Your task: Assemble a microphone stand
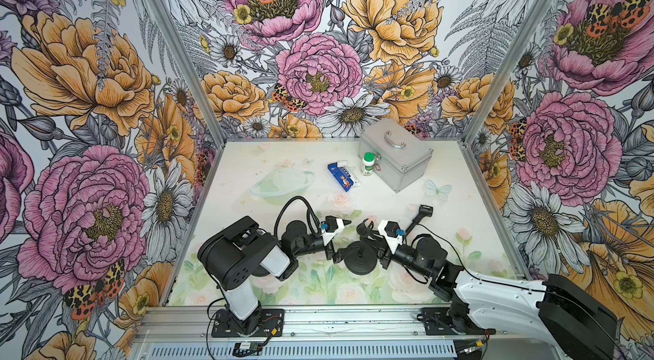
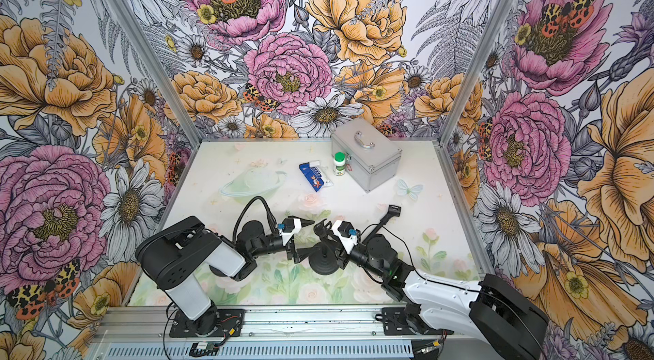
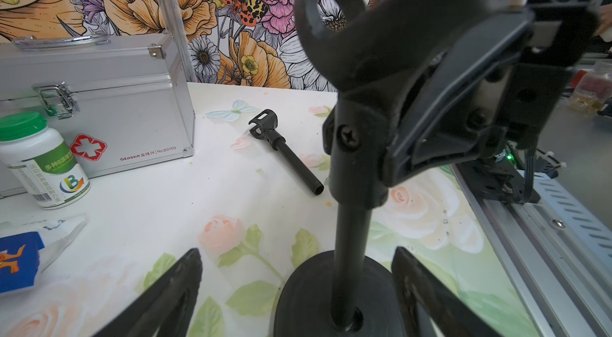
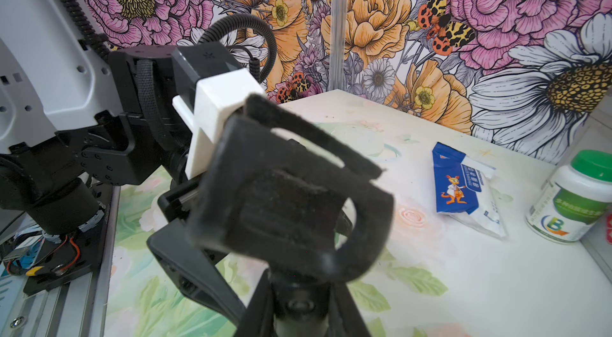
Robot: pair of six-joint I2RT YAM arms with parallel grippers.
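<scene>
The black microphone clip (image 4: 293, 209), on its thin tube (image 3: 352, 247), is held by my right gripper (image 1: 376, 240), shut around its neck. In the left wrist view the tube hangs nearly upright over the round black base (image 3: 306, 292), its lower end at the hole. Whether it is seated cannot be told. My left gripper is open, with one of its fingers (image 3: 172, 292) well left of the tube and the other on the right; they touch nothing visible. A second clip on a tube (image 3: 290, 152) lies on the table behind.
A grey metal case (image 1: 396, 153) stands at the back right, a green-capped white bottle (image 1: 368, 163) in front of it. Left of these lies a blue packet (image 1: 342, 176). The table's left rear area is clear.
</scene>
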